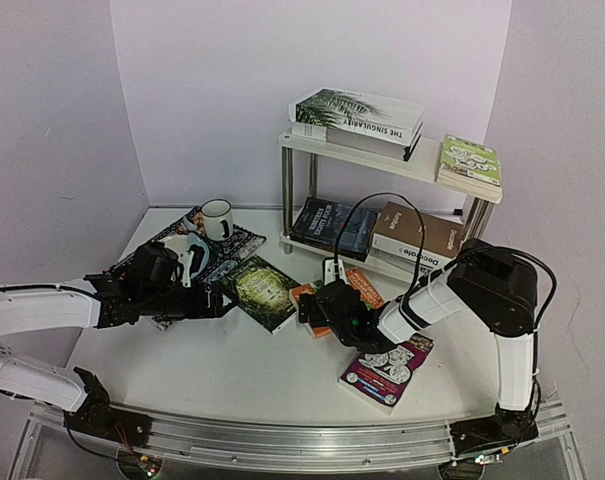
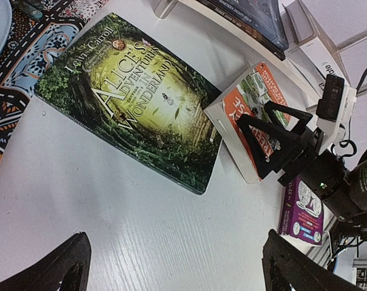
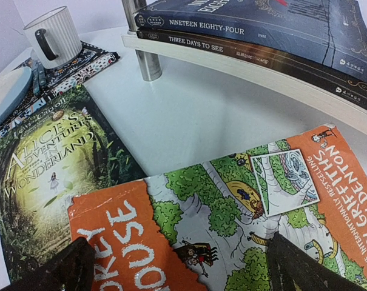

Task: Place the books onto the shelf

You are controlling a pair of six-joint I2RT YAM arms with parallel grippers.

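The green Alice's Adventures in Wonderland book [image 1: 257, 290] lies flat on the table. Beside it, touching, is an orange treehouse book, with my right gripper low over it, fingers apart; in the right wrist view the orange cover [image 3: 219, 224] spans between the fingers. Whether it grips the book I cannot tell. My left gripper [image 1: 212, 300] is left of the green book, its fingertips wide apart in its wrist view, nothing between them. A purple book [image 1: 382, 370] lies at the front right.
The two-tier shelf [image 1: 372, 158] holds stacked books above and below, including dark books [image 3: 256, 36]. A mug [image 1: 217, 215] and plate stand on a patterned mat [image 1: 242, 245] at back left. The front left of the table is clear.
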